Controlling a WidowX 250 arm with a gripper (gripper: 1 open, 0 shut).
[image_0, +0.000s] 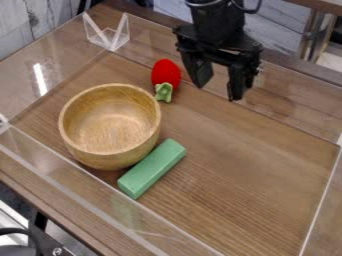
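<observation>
My gripper (218, 70) hangs at the top centre of the table, dark, its fingers pointing down, just right of a red object (166, 74) with a green part, apparently a strawberry or similar toy. The fingers are open. A tan wooden bowl (110, 123) sits at the left, and a green block (151, 167) lies below it to the right.
The bare wooden table (247, 175) is clear across the right and front. A clear plastic object (107, 30) stands at the back left. A dark cable or part shows at the bottom left corner.
</observation>
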